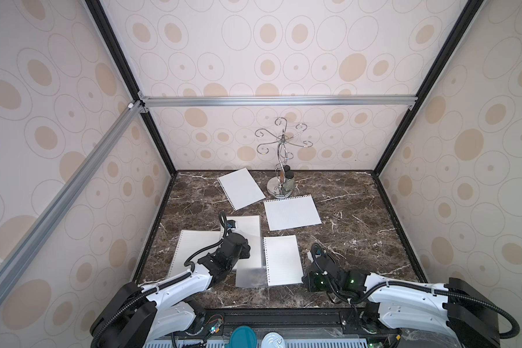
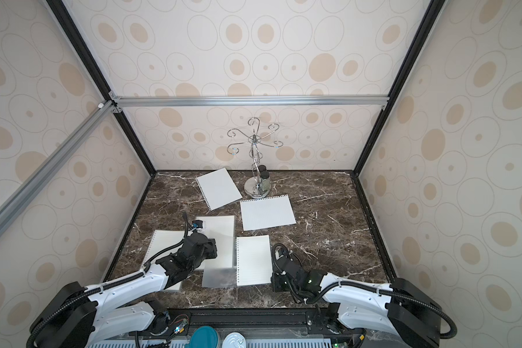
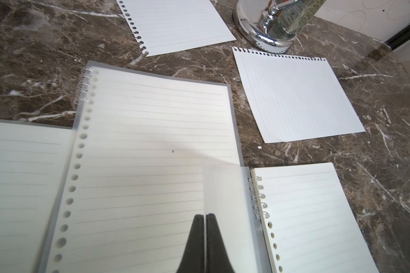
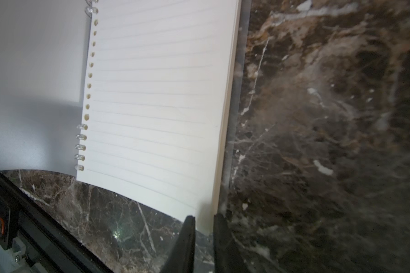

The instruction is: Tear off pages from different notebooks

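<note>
Three ring-bound notebooks lie open side by side: a left notebook, a larger middle notebook and a smaller right notebook, all with lined pages. Two loose sheets with punched edges, a left sheet and a right sheet, lie farther back. My left gripper is shut above the middle notebook, nothing visible between its fingers. At the near right corner of the right notebook, my right gripper is shut to a narrow gap. The page corner appears between its fingertips; I cannot tell whether it is pinched.
A chrome stand with a jar beside its base stands at the back, close to the loose sheets. A translucent cover lies between the middle and right notebooks. Bare marble tabletop extends to the right.
</note>
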